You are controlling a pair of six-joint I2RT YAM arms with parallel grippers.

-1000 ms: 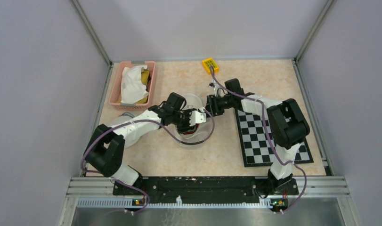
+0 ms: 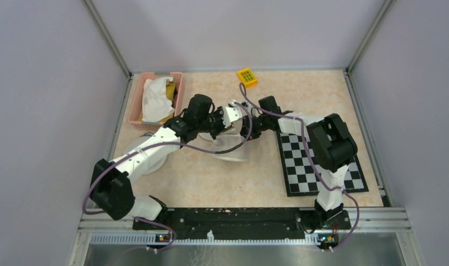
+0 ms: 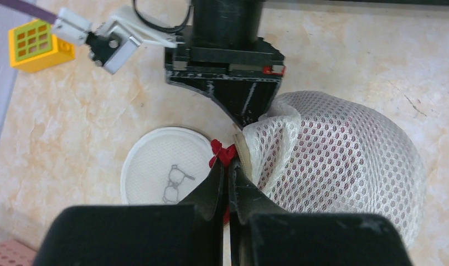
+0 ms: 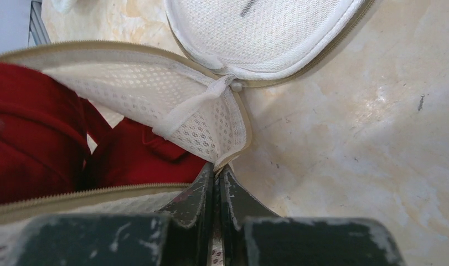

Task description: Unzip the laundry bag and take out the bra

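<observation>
The white mesh laundry bag [image 3: 344, 149] lies unzipped, its round lid [image 4: 266, 39] folded back on the table. In the left wrist view, my left gripper is shut on the red bra [image 3: 224, 152], of which only a small piece shows above the fingertips. More of the bra [image 4: 34, 133] appears in the right wrist view, bulging up out of the bag's opening. My right gripper has closed on the bag's tan zipper edge, near the lid's hinge. From the top, the left arm hides most of the bag and bra.
A pink basket [image 2: 134, 105] with cloth inside stands at the back left. Behind the grippers sits a yellow block [image 2: 247, 77]. A checkered board [image 2: 299, 172] lies under the right arm. The table in front of the bag is clear.
Both grippers went from open to shut, the left on the bra, the right on the bag's rim. The left arm has moved up, bringing the bra partly out; the right shifted slightly left.
</observation>
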